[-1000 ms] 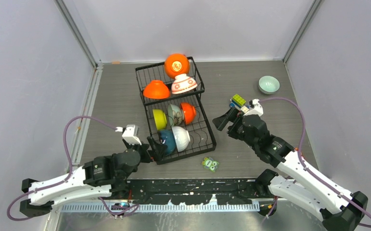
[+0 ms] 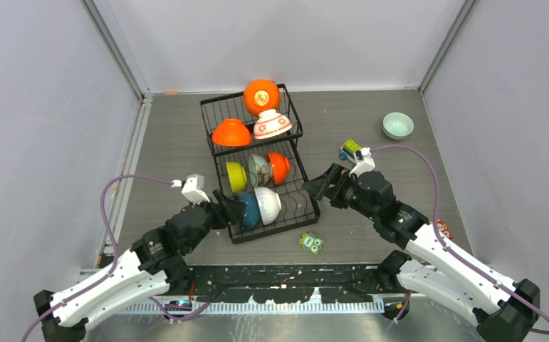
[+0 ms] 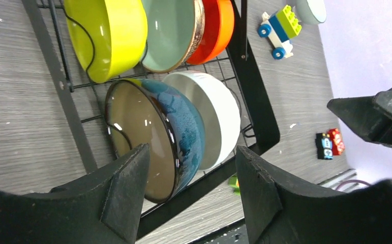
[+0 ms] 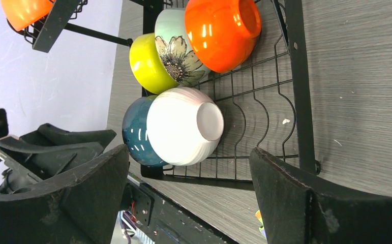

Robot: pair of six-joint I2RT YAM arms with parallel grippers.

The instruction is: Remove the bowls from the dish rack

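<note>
The black dish rack holds orange and patterned bowls on its upper tier, and a yellow bowl, sage bowl, orange bowl, blue bowl and white bowl below. My left gripper is over the rack's front-left, beside the blue bowl, its fingers apart with nothing visibly held. My right gripper stands open at the rack's right, facing the white bowl.
A small mint bowl sits back right. Toy pieces lie in front of and right of the rack. The table is clear on the left.
My left gripper has shifted toward the blue bowl and upward in the top view. My right gripper has moved left toward the rack since a second ago.
</note>
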